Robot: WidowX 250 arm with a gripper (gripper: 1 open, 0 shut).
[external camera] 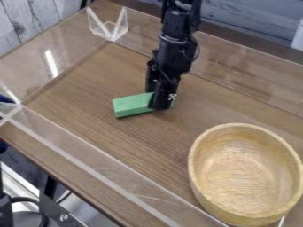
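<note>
A flat green block (134, 105) lies on the wooden table in the middle of the view. My black gripper (160, 97) is down over its right part, shut on it, hiding some of the block. The arm reaches in from the top centre.
A large round tan bowl (245, 173) sits at the lower right. The table (83, 97) is otherwise clear on the left. Black cables (30, 213) show at the bottom left corner, and white walls stand behind the table's edges.
</note>
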